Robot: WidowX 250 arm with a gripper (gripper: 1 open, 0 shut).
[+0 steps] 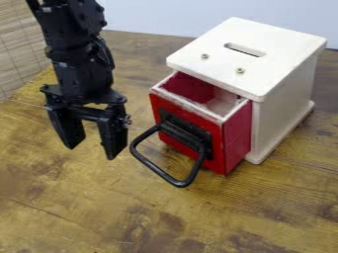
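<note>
A white wooden box (283, 109) with a slot and two knobs on top stands at the right. Its red-fronted drawer (231, 133) is pulled partly out, showing an empty-looking interior, with a black loop handle (179, 180) hanging forward and down. My black gripper (90, 138) hangs at the left, apart from the handle, its fingers spread open with nothing between them.
The wooden table (119, 217) is clear in front and to the left of the box. A slatted mat (20, 54) lies at the upper left, and a white wall (169, 15) is behind.
</note>
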